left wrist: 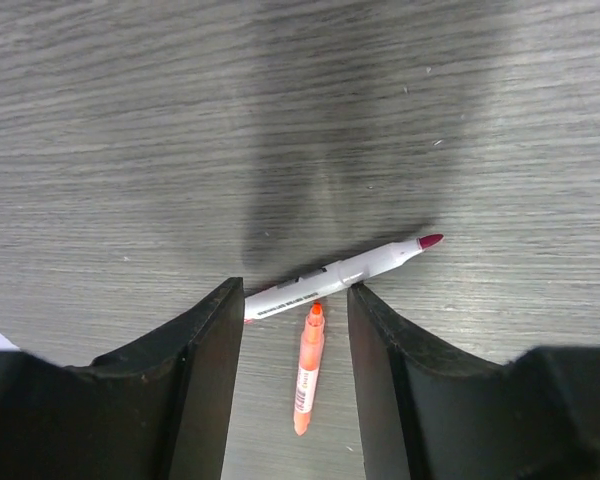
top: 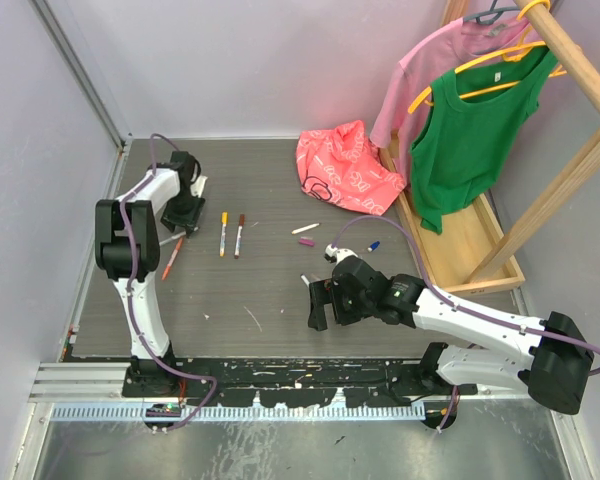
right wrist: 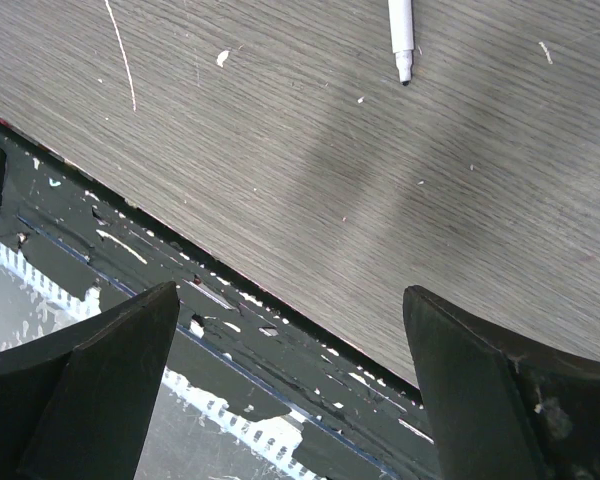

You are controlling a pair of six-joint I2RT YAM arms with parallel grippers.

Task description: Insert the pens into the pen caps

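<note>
My left gripper is part open around a white pen with a red tip [left wrist: 380, 261], low over the table; whether the fingers touch it is unclear. An orange pen [left wrist: 308, 370] lies below it. Yellow [top: 223, 235] and brown [top: 240, 236] pens lie right of that arm. A white pen [top: 306, 227], a pink cap [top: 306, 242] and a blue cap [top: 374, 246] lie farther right. My right gripper is open above the table, with another white pen [right wrist: 401, 40] beyond its fingers.
Pink fabric [top: 345, 165] lies at the back. A wooden clothes rack [top: 495, 289] stands along the right side. The middle and front of the table [top: 240, 310] are mostly clear, bordered by the dark front rail [top: 270, 370].
</note>
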